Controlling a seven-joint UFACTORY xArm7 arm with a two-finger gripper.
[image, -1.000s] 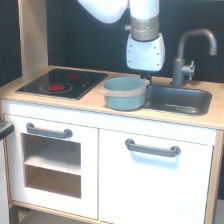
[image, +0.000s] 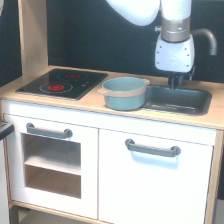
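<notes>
A white and grey arm comes down from the top, and my gripper (image: 177, 80) hangs at the sink, its dark fingers in front of the faucet's base. Against the dark background I cannot make out the gap between the fingers or anything held. To the left of the gripper, apart from it, a teal pot (image: 125, 95) with a beige rim stands on the counter between the stove and the sink.
The black stove top (image: 62, 84) with red rings lies at the left, with nothing on it. A dark sink (image: 185, 101) is set in at the right, under a grey faucet (image: 208, 40) partly hidden by the arm. Below are white cabinet doors (image: 150, 185) with dark handles.
My gripper has moved right, from behind the pot to in front of the faucet, and now covers part of it. The pot appears unmoved.
</notes>
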